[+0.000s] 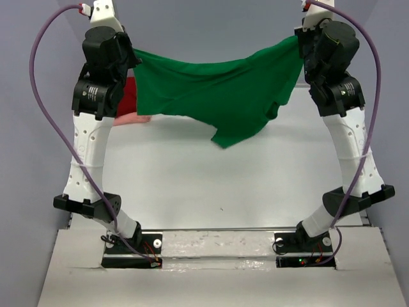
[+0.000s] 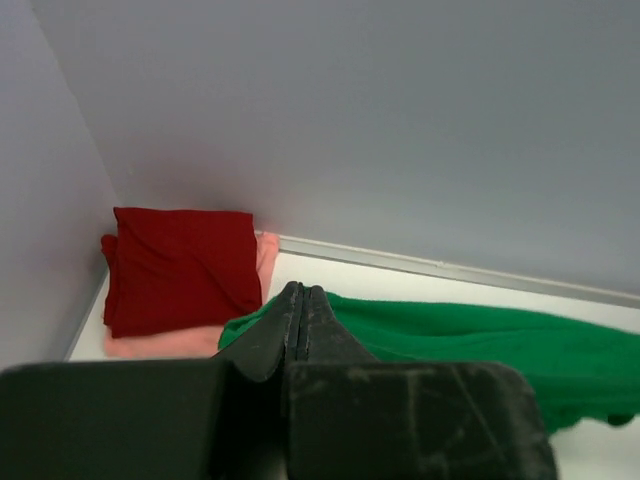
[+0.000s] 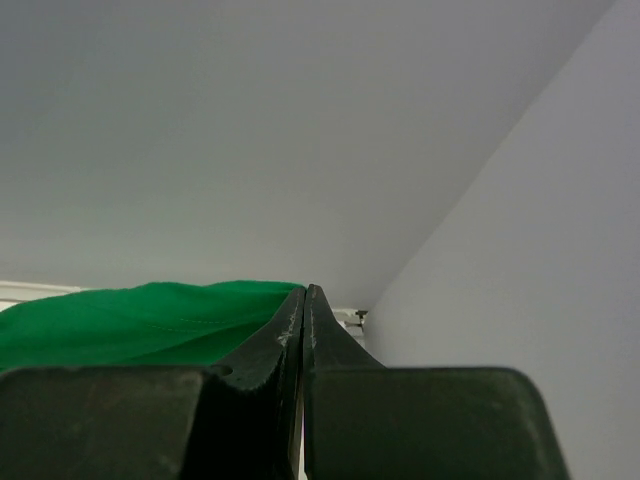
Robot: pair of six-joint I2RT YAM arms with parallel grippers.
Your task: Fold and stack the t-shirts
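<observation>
A green t-shirt [image 1: 211,89] hangs spread in the air between my two arms, its lower hem dipping toward the table in a point. My left gripper [image 1: 135,59] is shut on one upper corner, and my right gripper [image 1: 299,41] is shut on the other. Behind the fingertips in the left wrist view, the green cloth [image 2: 450,340] runs off to the right. In the right wrist view, the cloth [image 3: 150,315] reaches up to the closed tips. A folded red shirt [image 2: 185,270] rests on a folded pink one [image 2: 170,343] at the far left of the table.
The white table [image 1: 211,179] is bare through its middle and front. Grey walls rise behind the table and on both sides, with the back wall [image 2: 400,120] close beyond the stack.
</observation>
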